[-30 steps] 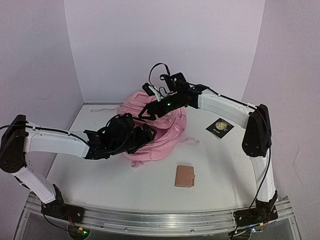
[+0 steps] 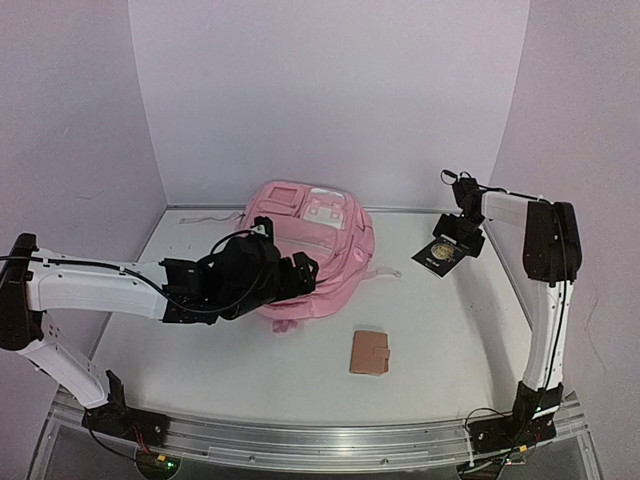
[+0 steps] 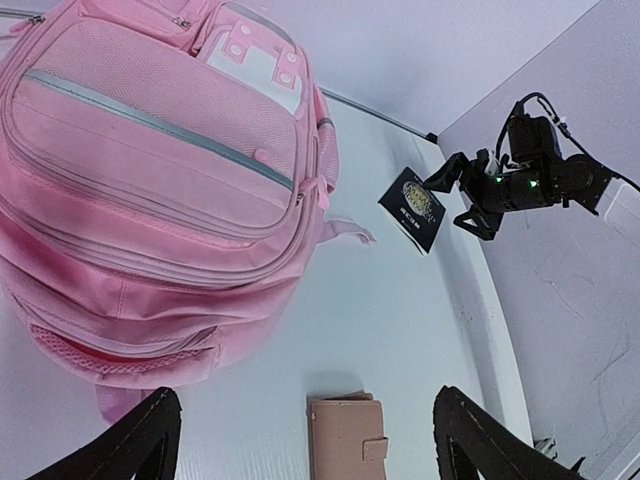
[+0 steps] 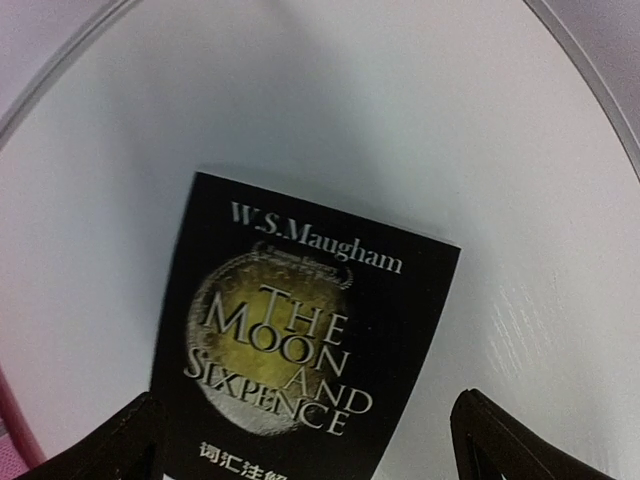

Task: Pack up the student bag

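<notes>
The pink student bag (image 2: 345, 255) lies at the back, left of centre; its front face fills much of the left wrist view (image 3: 150, 190). My left gripper (image 2: 306, 275) is open above the bag's front, nothing between its fingers. At the back right, the black book "The Moon and Sixpence" (image 2: 436, 260) lies flat on the table. Over the book's far end is my right gripper (image 2: 459, 235), open; its fingers (image 4: 520, 450) stand wide apart in the right wrist view, with the book cover (image 4: 300, 350) below them. Whether they touch it, I cannot tell.
A brown notebook with a clasp tab (image 2: 368, 354) lies by itself near the front middle. The table (image 2: 250, 375) around it is bare. Walls (image 2: 590, 250) enclose the sides and back, the right one close to my right arm.
My right arm has moved from above the bag to over the book. The bag's front, held gaping earlier, now lies closed over. My left gripper shifted slightly.
</notes>
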